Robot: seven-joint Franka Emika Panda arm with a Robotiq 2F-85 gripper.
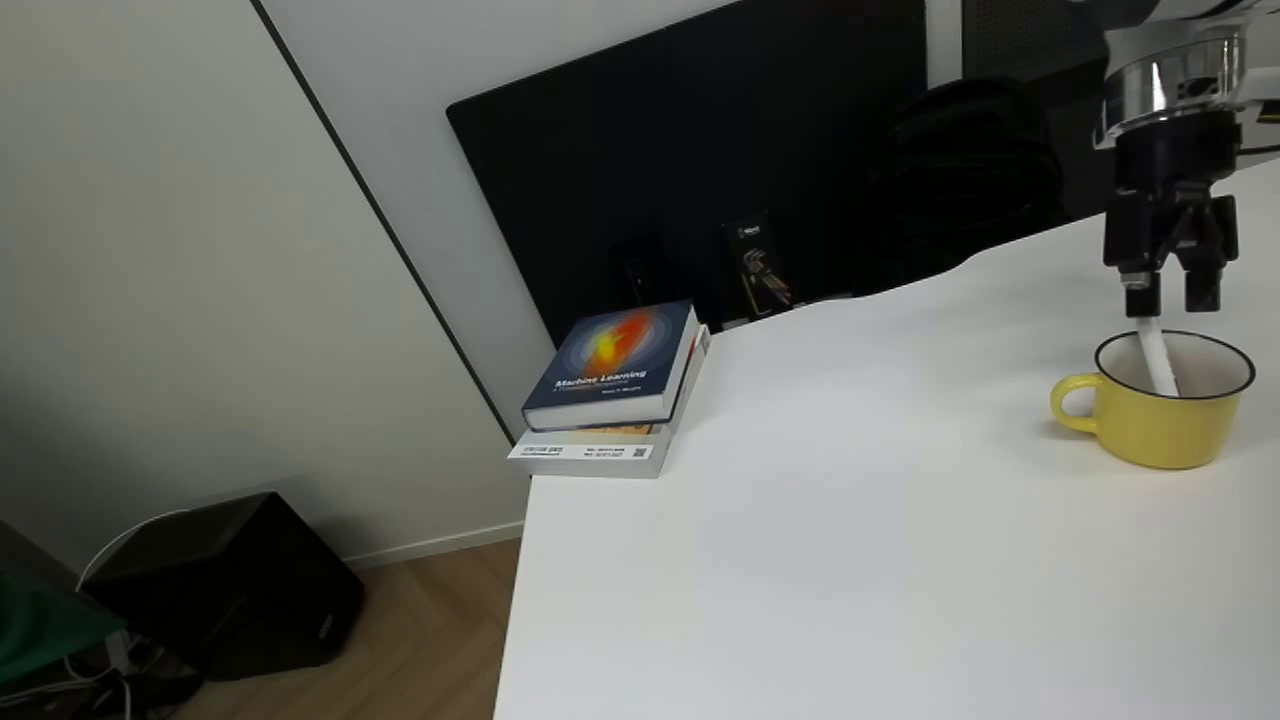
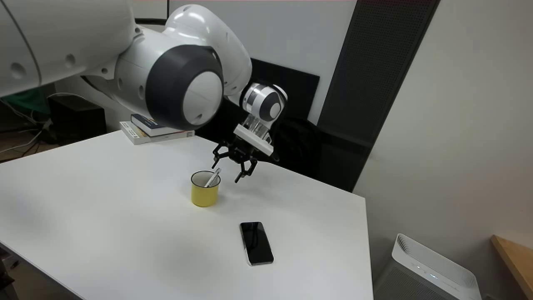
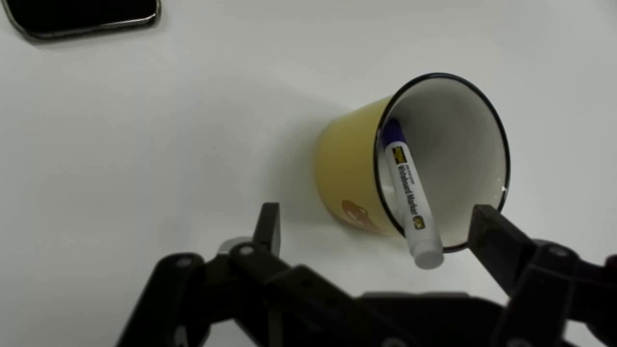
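A yellow mug [image 1: 1161, 430] with a dark rim stands upright on the white table. Inside it leans a white whiteboard marker [image 3: 411, 193], its purple end down in the mug and its white end sticking out over the rim. My gripper is open, with nothing clasped. In the wrist view the marker's white end lies between the two fingers, nearer the right one, and the right fingertip [image 3: 489, 231] overlaps the mug's rim. From exterior view 2, the gripper [image 2: 226, 172] hangs above and behind the mug [image 2: 204, 196]; whether a finger touches anything is unclear.
A black phone [image 2: 257, 243] lies flat on the table to the right of the mug in exterior view 2. Two stacked books [image 1: 614, 366] sit at the table's far corner, before a black monitor [image 1: 720, 144]. Much of the tabletop [image 1: 864, 540] is bare.
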